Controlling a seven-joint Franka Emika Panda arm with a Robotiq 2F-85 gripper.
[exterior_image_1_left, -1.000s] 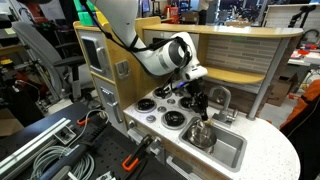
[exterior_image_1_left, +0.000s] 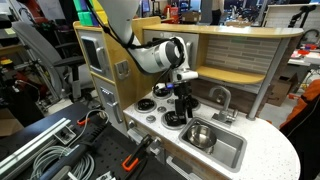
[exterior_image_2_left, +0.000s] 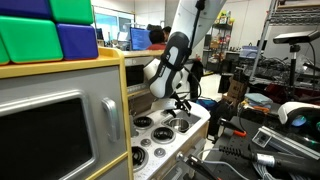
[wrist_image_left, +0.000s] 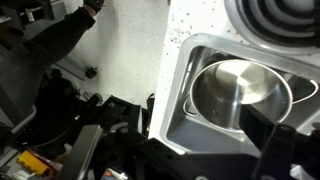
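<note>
A shiny metal pot (exterior_image_1_left: 201, 135) with side handles sits inside the left part of the sink (exterior_image_1_left: 233, 151). From above, the pot (wrist_image_left: 238, 92) looks empty, and a dark part of my gripper covers some of its near side. My gripper (exterior_image_1_left: 184, 107) is open above the left side of the sink, apart from the pot. Nothing shows between its fingers in the wrist view. In the second exterior view the pot (exterior_image_2_left: 179, 125) stands just below the dark gripper (exterior_image_2_left: 181, 109).
Black burners (exterior_image_1_left: 174, 118) lie left of the sink on the white counter. A curved faucet (exterior_image_1_left: 224, 98) rises behind the sink. To the right, the counter (exterior_image_1_left: 268, 150) is clear. Shelves (exterior_image_1_left: 235, 74) hang at the back, and the tall cabinet (exterior_image_1_left: 96, 50) stands at the left.
My gripper has moved left over the pot, toward the stove side. The pot stays in the sink and is now less hidden.
</note>
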